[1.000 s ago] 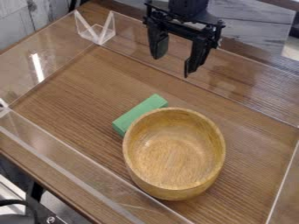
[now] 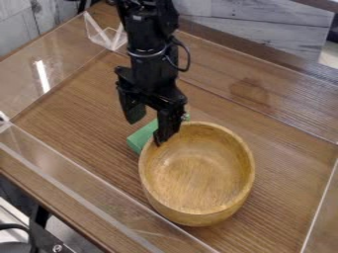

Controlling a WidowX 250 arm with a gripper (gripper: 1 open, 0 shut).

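Note:
The black robot gripper (image 2: 148, 125) hangs open over a green block (image 2: 141, 138), its fingers low beside it and partly in front of it. The block lies on the wooden table just behind and left of a yellow bowl (image 2: 199, 183), close to the bowl's rim. The arm hides part of the block, and whether the fingertips touch it I cannot tell.
A clear plastic object (image 2: 105, 27) stands at the back left. A pale board (image 2: 264, 30) runs along the back. The table's left edge drops away at the lower left, with a cable there. The right and back of the table are otherwise clear.
The arm has come forward and down from the back of the table to the green block, which it now partly covers. The bowl has not moved.

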